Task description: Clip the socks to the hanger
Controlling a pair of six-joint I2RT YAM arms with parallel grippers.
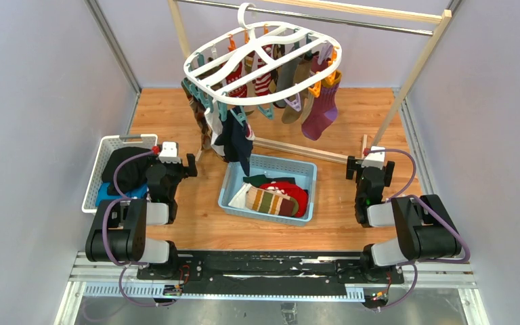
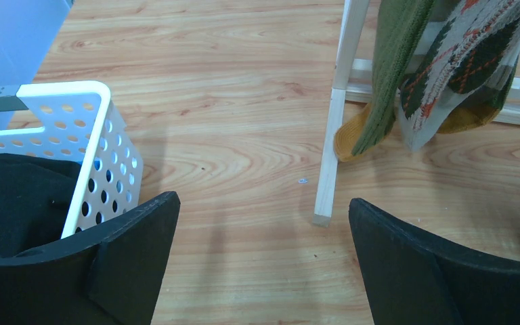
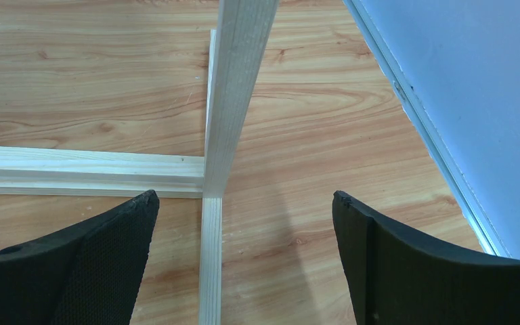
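Observation:
A white oval hanger (image 1: 264,64) hangs from the metal rail, its rim set with coloured clips. Several socks are clipped along it, among them a purple sock (image 1: 321,112) at the right and a dark navy one (image 1: 235,141) at the front left. Inside the blue basket (image 1: 247,215) lie a striped sock (image 1: 264,200), a red one and other pieces. My left gripper is open and empty between the white basket and the hanging socks. Far to the right, my right gripper also stands open, only floor and frame wood beyond its fingers.
At the left, a white basket (image 2: 101,115) holds black and blue cloth. The wooden stand's right post (image 3: 240,88) rises just ahead of the right gripper. Bare floor (image 1: 342,196) separates the blue basket from the right arm.

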